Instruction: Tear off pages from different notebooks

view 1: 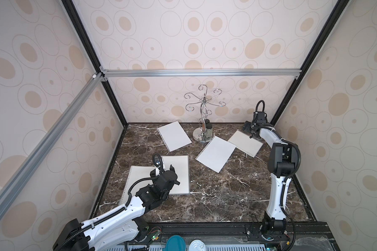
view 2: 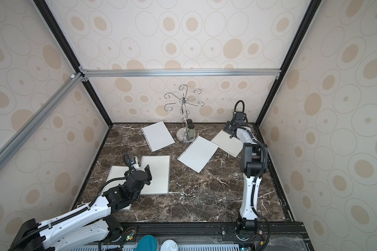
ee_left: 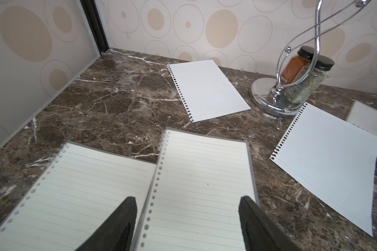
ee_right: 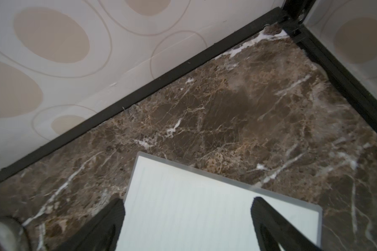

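Two ring-bound lined notebooks lie side by side at the left front: the left notebook [ee_left: 83, 192] and the second notebook [ee_left: 201, 175], slightly overlapping. My left gripper hovers over them, its fingers apart and empty. At the back right my right gripper is open above a third notebook [ee_right: 205, 209], nothing between its fingers. One loose page [view 1: 174, 136] with a perforated edge lies flat at the back left. Another loose page [view 1: 216, 153] lies in the middle, beside the third notebook.
A chrome stand [view 1: 202, 133] with curled arms stands at the back centre, holding spice jars [ee_left: 307, 75]. Bare marble table [view 1: 226, 196] stretches across the front middle and right. Walls close in the back and sides.
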